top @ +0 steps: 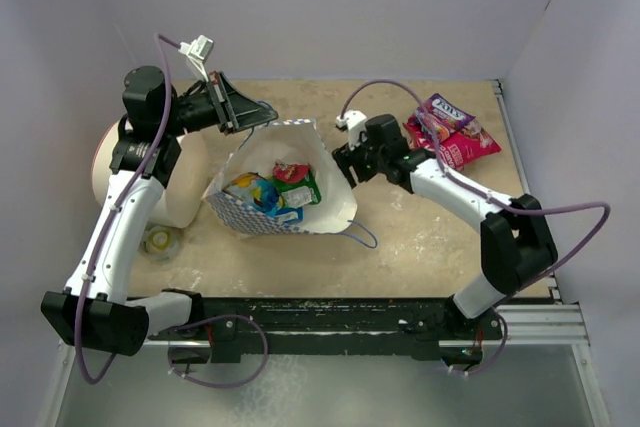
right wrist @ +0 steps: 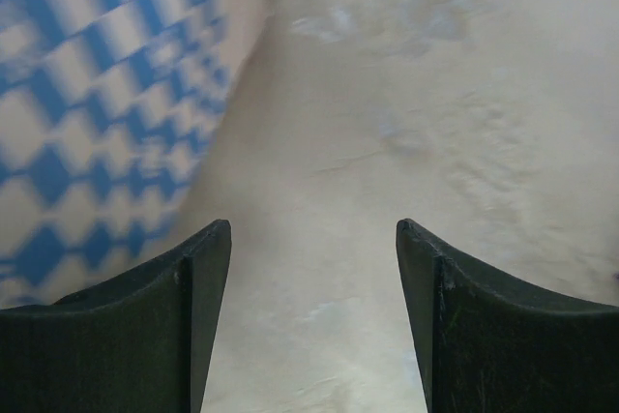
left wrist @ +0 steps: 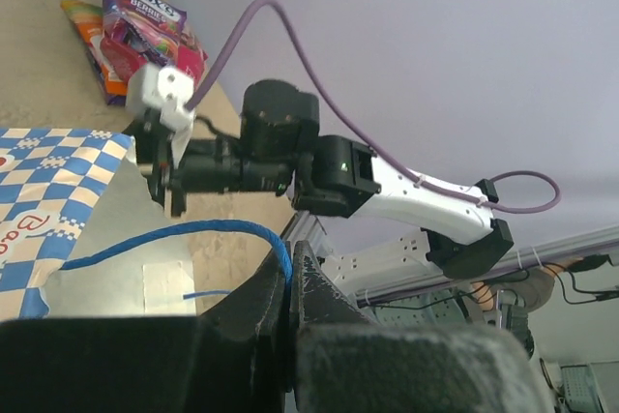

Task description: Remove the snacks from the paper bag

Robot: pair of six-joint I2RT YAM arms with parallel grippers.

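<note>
The checkered paper bag (top: 245,215) lies open with several snacks (top: 297,187) inside. My left gripper (top: 240,112) is at its upper edge, shut, with the blue cord handle (left wrist: 193,226) running into its fingers in the left wrist view. My right gripper (top: 348,160) is beside the bag's right side, fingers apart with nothing seen between them; the bag's checkered side (right wrist: 106,113) is blurred next to it in the right wrist view.
Several snack packs (top: 460,142) lie at the back right. A beige round object (top: 120,172) and a small container (top: 160,242) stand at the left. The front right of the table is clear.
</note>
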